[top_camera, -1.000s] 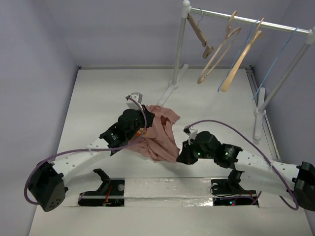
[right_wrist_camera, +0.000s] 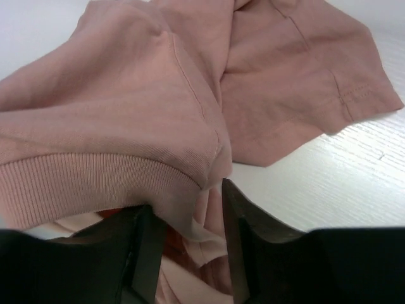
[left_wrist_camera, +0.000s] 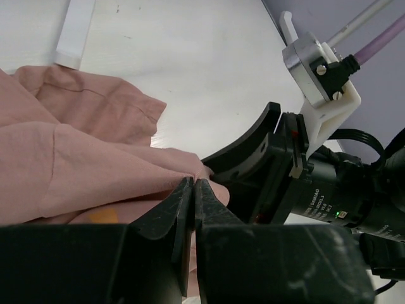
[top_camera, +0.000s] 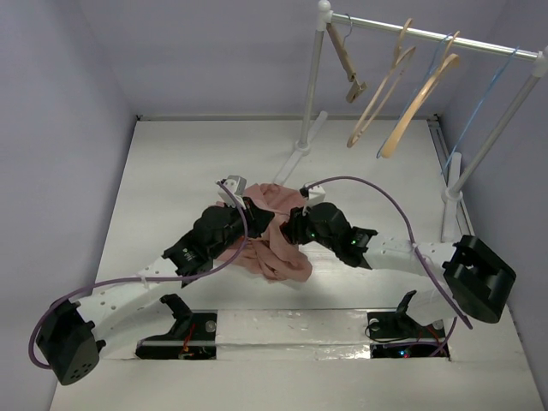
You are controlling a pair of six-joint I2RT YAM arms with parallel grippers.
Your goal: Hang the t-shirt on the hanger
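Observation:
A pink t-shirt (top_camera: 278, 257) lies bunched on the table, with part of it raised between the two arms. My left gripper (top_camera: 264, 220) is shut; in the left wrist view a fold of the t-shirt (left_wrist_camera: 95, 164) meets its closed fingertips (left_wrist_camera: 187, 190) and looks pinched there. From the right, my right gripper (top_camera: 289, 229) reaches the same raised cloth. Its fingers stand part open, and the ribbed collar (right_wrist_camera: 95, 180) of the t-shirt (right_wrist_camera: 272, 82) hangs between its fingers. Wooden hangers (top_camera: 421, 103) hang from the rail at the upper right.
A white rack with a metal rail (top_camera: 377, 25) stands at the back right, one foot (top_camera: 301, 150) close behind the t-shirt. Both grippers are very close together. The table is clear to the left and right of the cloth.
My right gripper has let go of the t-shirt's lower right part and moved up and left to the raised cloth. The left gripper has shifted slightly down and right.

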